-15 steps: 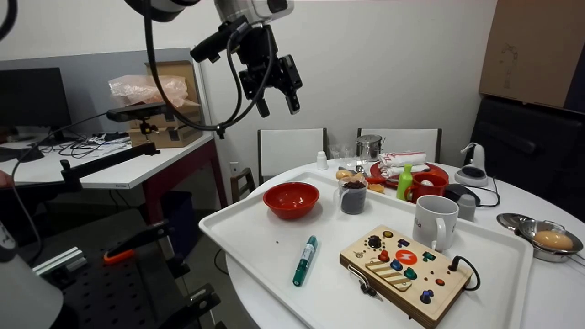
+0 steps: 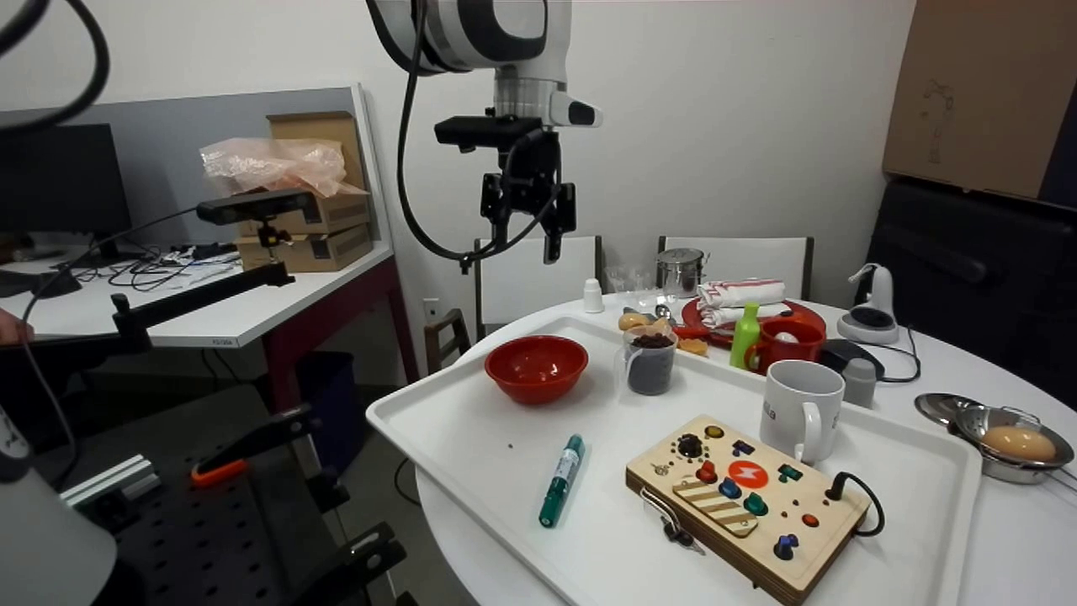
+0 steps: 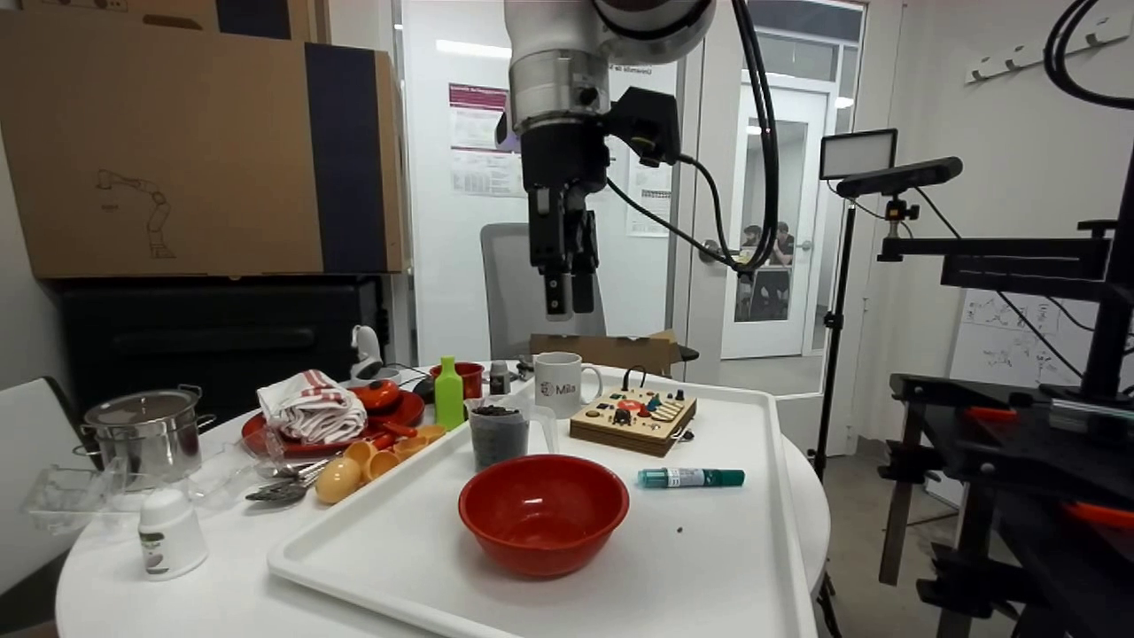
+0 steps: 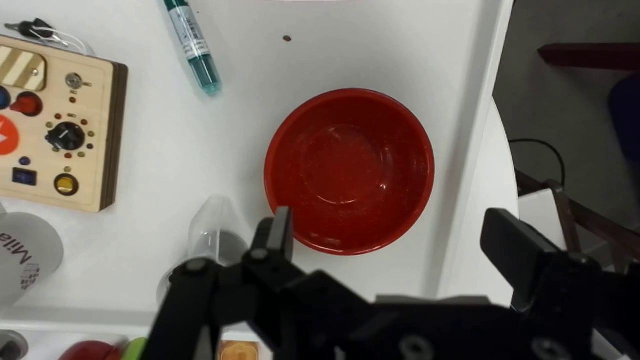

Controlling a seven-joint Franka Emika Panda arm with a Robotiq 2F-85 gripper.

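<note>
My gripper [image 2: 525, 227] hangs open high above the tray, with nothing between its fingers. In the wrist view its two dark fingers [image 4: 280, 234] stand wide apart along the lower part. The red bowl [image 4: 349, 172] is empty and lies below and ahead of them. Left of the bowl in that view stands a clear plastic cup [image 3: 500, 434] with dark contents. A teal marker [image 2: 561, 481] lies on the tray. The wooden panel [image 2: 752, 505] with knobs and switches rests near a white mug [image 2: 800, 404].
The white tray [image 3: 351, 574] sits on a round table, with bare room around the bowl and marker. Behind it are a green bottle [image 2: 745, 335], a folded towel [image 3: 310, 402], a red plate, a steel pot [image 3: 147, 436] and a white shaker [image 3: 171, 535]. A dark speck lies on the tray.
In exterior view 1 the gripper has moved right and lower, and has turned from tilted to pointing straight down. Its fingers stay open. The objects on the tray have not moved.
</note>
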